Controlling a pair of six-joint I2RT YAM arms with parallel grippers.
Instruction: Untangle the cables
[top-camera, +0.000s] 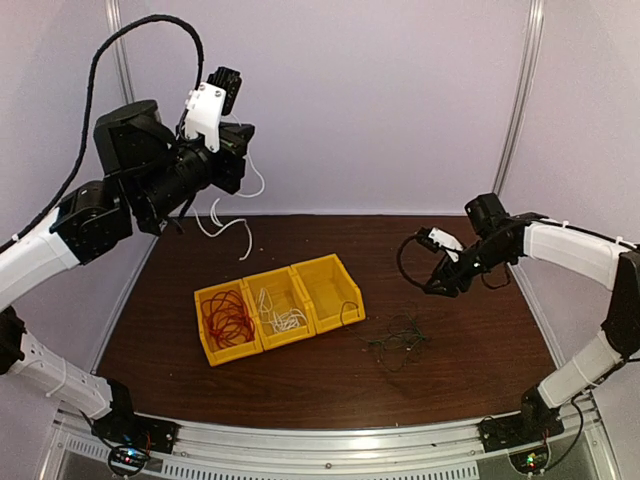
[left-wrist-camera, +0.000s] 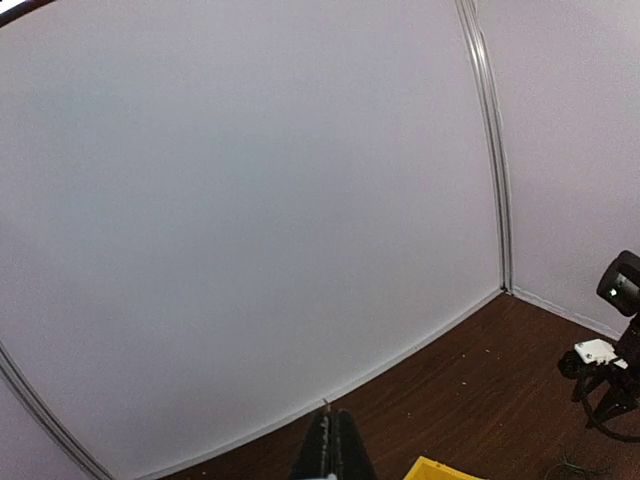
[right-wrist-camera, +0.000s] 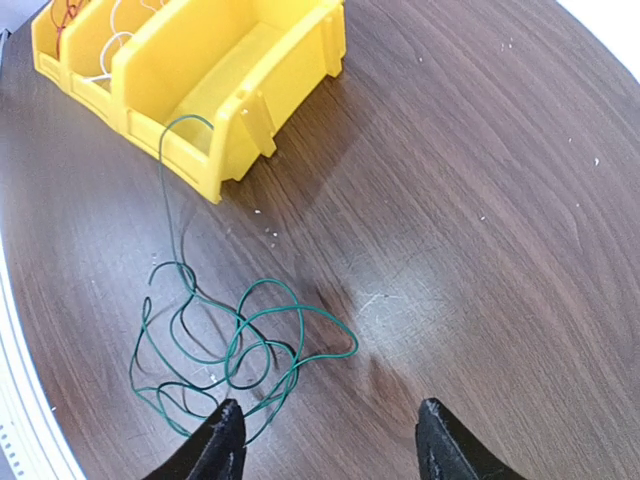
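A dark green cable (right-wrist-camera: 245, 330) lies in loose overlapping loops on the table, one end reaching up over the edge of the rightmost compartment. My right gripper hovers above it, its fingers (right-wrist-camera: 222, 440) apart and nothing between them. High at the left, my left gripper (top-camera: 232, 165) is shut on a white cable (top-camera: 262, 182), which dangles below it in curves. In the left wrist view, the left fingers (left-wrist-camera: 330, 450) meet at the tips, and almost none of the cable shows. A red cable (top-camera: 228, 318) and another white cable (top-camera: 285, 319) lie in bins.
Three joined yellow bins (top-camera: 316, 330) stand left of the green cable: red cable in the left one, white in the middle, the right one bare but for the green end. The table (top-camera: 310, 390) is clear in front and behind. Pale walls enclose it.
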